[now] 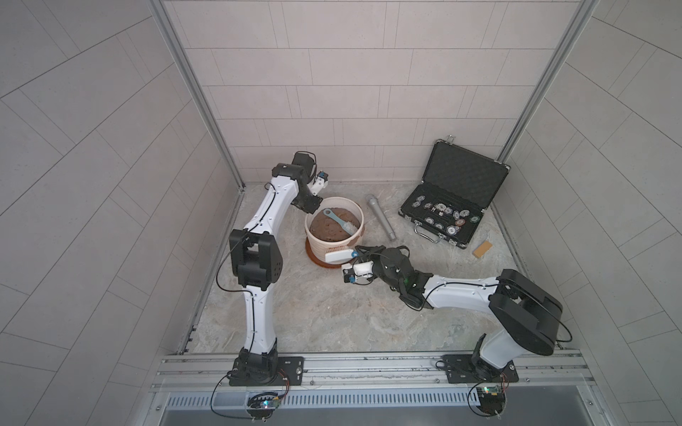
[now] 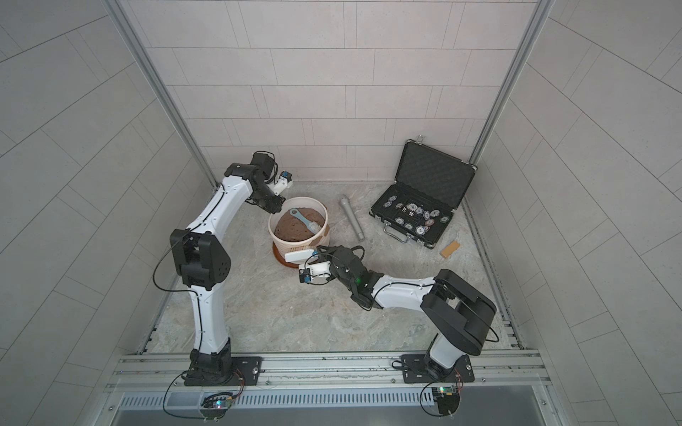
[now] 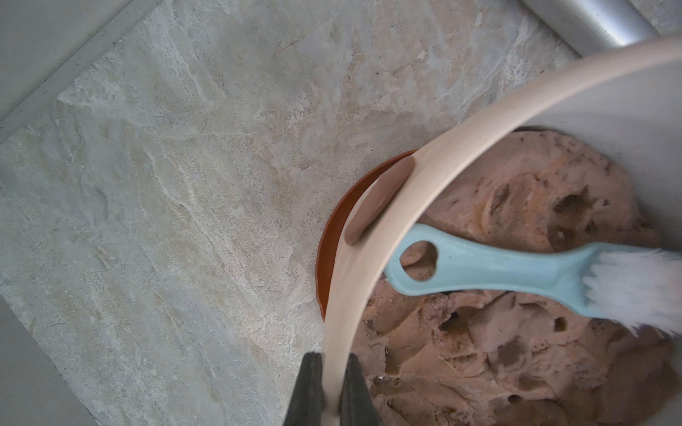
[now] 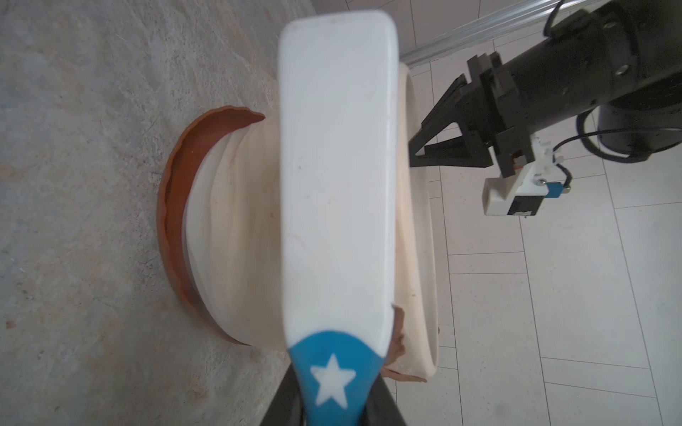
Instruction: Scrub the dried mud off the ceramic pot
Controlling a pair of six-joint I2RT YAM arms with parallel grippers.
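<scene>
The cream ceramic pot [image 1: 325,248] stands on a terracotta saucer [image 1: 312,257], filled with brown soil and holding a light-blue brush [image 3: 497,266]. My left gripper is shut on the pot's rim, one finger inside and one outside. A brown mud patch [image 3: 380,198] shows on the outer wall near that rim. In the right wrist view, my right gripper is shut on the blue end of a white scrub brush [image 4: 337,177] bearing a star. That brush lies across the pot's front, partly hiding another mud patch [image 4: 398,333]; its bristles and any contact are hidden.
A grey metal cylinder [image 1: 381,216] lies right of the pot. Farther right are an open black case [image 1: 444,209] with several round pieces and a tan block [image 1: 482,249]. The front of the table is clear.
</scene>
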